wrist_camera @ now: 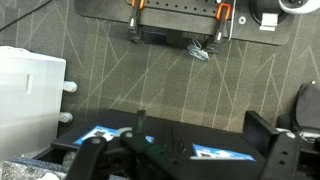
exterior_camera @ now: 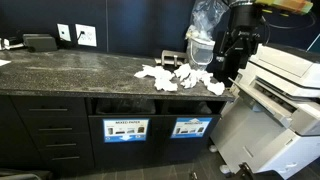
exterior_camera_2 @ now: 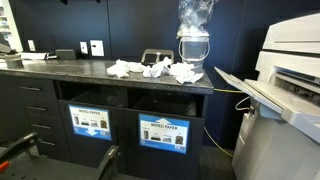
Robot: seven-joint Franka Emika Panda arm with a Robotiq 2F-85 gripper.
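My gripper is open in the wrist view, its dark fingers wide apart at the bottom edge with no object seen between them. In exterior view 1 the black arm end (exterior_camera: 240, 38) hangs at the upper right, above counter height. Several crumpled white papers (exterior_camera: 183, 74) lie along the dark counter (exterior_camera: 75, 75); exterior view 2 shows the same papers (exterior_camera_2: 155, 70) near the counter's right end. Below them, two bin openings carry blue-and-white labels, the left label (exterior_camera_2: 91, 121) and the right label (exterior_camera_2: 163, 133).
A large white printer (exterior_camera: 270, 110) stands right of the counter, its tray (exterior_camera_2: 250, 90) sticking out toward it. At the counter's back is a clear container (exterior_camera_2: 194, 42). In the wrist view, a dark platform with orange clamps (wrist_camera: 225, 12) sits beyond open carpet (wrist_camera: 190, 85).
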